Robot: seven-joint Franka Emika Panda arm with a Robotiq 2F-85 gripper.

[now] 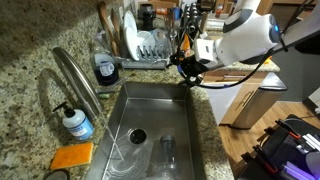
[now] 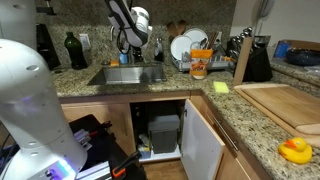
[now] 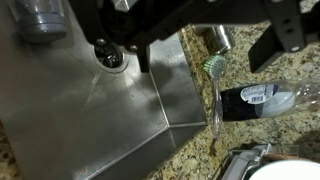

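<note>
My gripper appears open in the wrist view, its two dark fingers spread wide apart with nothing held between them. In exterior view 1 the gripper [image 1: 187, 74] hangs over the far right corner of the metal sink [image 1: 135, 103]. A clear tumbler [image 1: 167, 150] stands in the sink near the drain. On the counter beside the sink, the wrist view shows a dish brush [image 3: 215, 88] with pale green bristles. Next to it lies a clear bottle [image 3: 262, 99] with a dark label.
A white dish rack [image 1: 150, 62] with plates stands behind the sink. The faucet [image 1: 75, 75], a soap bottle [image 1: 76, 122] and an orange sponge [image 1: 72, 156] line the left side. Counter right of the sink in exterior view 2 holds a yellow sponge, a wooden cutting board and a rubber duck.
</note>
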